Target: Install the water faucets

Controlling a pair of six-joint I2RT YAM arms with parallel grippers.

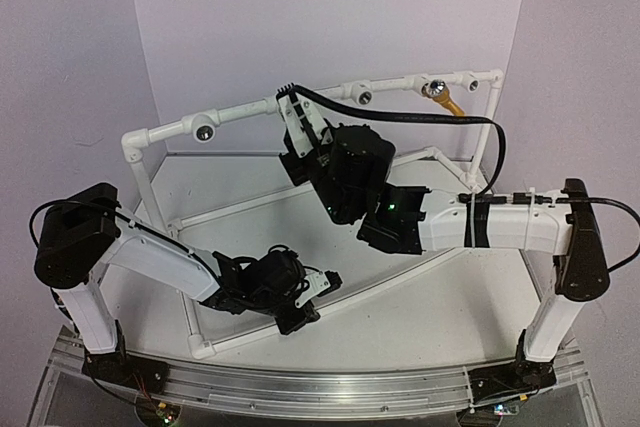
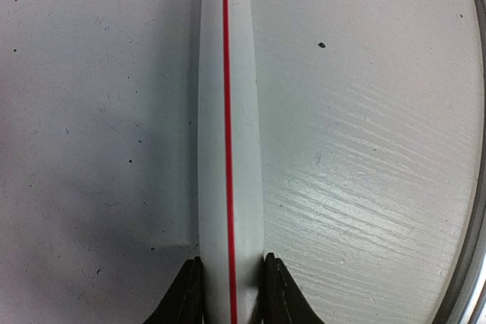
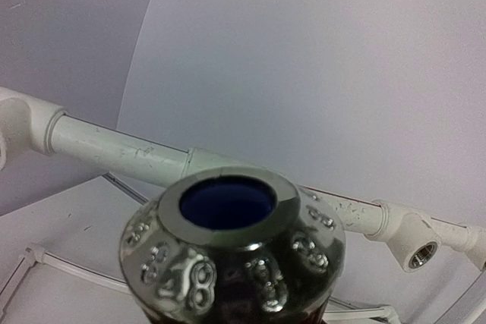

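Note:
In the top view my left gripper (image 1: 322,297) is low at the frame's front rail. Its black fingers (image 2: 182,294) close around a white pipe with a red stripe (image 2: 229,149). My right gripper (image 1: 300,117) is raised against the upper white pipe (image 1: 245,113), left of its middle. A shiny chrome end of a faucet (image 3: 228,256), with a dark blue round opening, fills the lower middle of the right wrist view. It hides the right fingertips and part of the pipe behind. Another faucet (image 1: 445,97), orange with a chrome head, sits on the upper pipe toward the right.
Open tee sockets face forward at the left tee (image 1: 203,128), the middle tee (image 1: 364,95) and the right tee (image 1: 473,83). A black cable (image 1: 400,118) arches from the right gripper across the upper pipe. The white board (image 1: 470,317) beneath is bare at the front right.

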